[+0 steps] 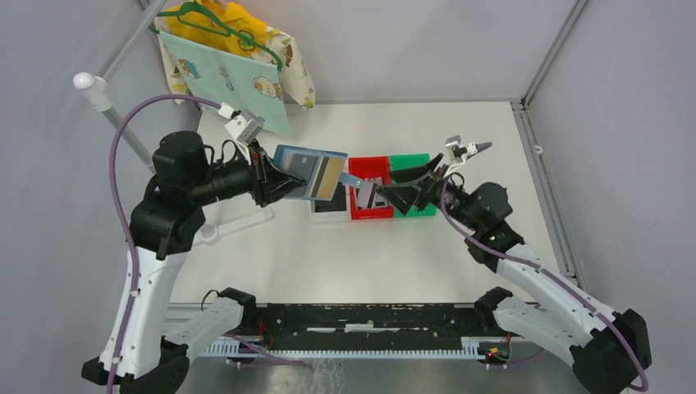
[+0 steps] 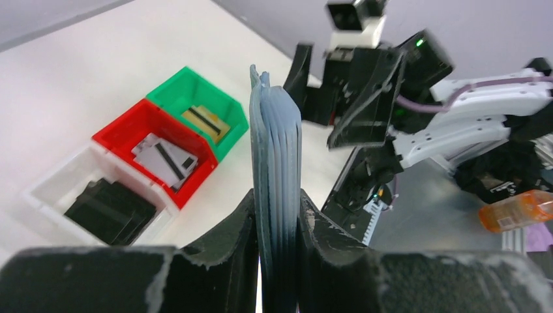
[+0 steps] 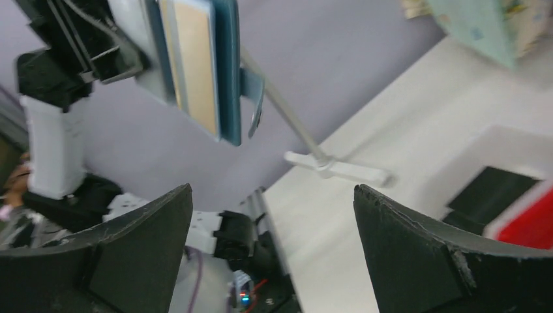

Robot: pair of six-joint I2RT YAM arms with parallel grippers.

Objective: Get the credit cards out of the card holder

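My left gripper [image 1: 287, 182] is shut on the blue card holder [image 2: 277, 150], held up over the left part of the table. Gold and grey cards [image 1: 325, 178] show through the holder's clear face in the top view. In the right wrist view the holder [image 3: 228, 72] hangs at the upper left, with a gold card [image 3: 193, 62] inside and a tab on its side. My right gripper [image 1: 386, 187] is raised, open and empty. Its fingers [image 3: 417, 254] are spread wide, pointing towards the holder but apart from it.
A white bin [image 2: 49, 205] holds black cards, a red bin [image 2: 120, 134] silver-grey cards and a green bin [image 2: 186, 81] gold cards. They stand side by side under the arms. Cloths hang from a green hanger [image 1: 197, 10] at the back left. The front table is clear.
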